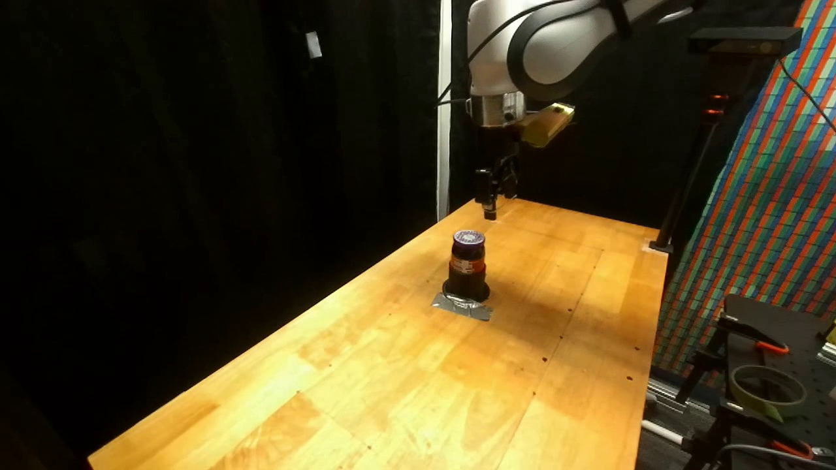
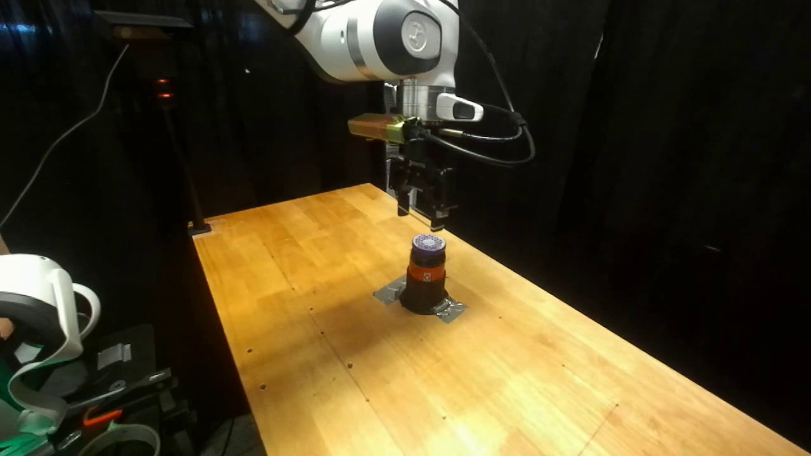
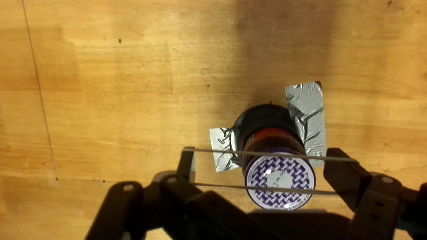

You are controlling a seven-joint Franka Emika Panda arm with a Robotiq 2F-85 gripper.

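A dark jar (image 1: pixel 467 266) with an orange label and a purple-and-white patterned lid (image 3: pixel 280 180) stands upright in a black holder (image 2: pixel 424 296). Strips of silver duct tape (image 3: pixel 310 116) fix the holder to the wooden table. My gripper (image 2: pixel 419 219) is open above the table, pointing down, with its fingertips higher than the lid. Seen from the wrist, the lid lies below the gap between the fingers, and two thin bands stretch from one finger to the other across it. Nothing is held.
Apart from the jar and its holder, the wooden table (image 1: pixel 376 376) is bare. A thin dark post (image 1: pixel 690 172) rises at its far corner. Beside the table, a side stand carries clamps and a tape roll (image 1: pixel 766 389).
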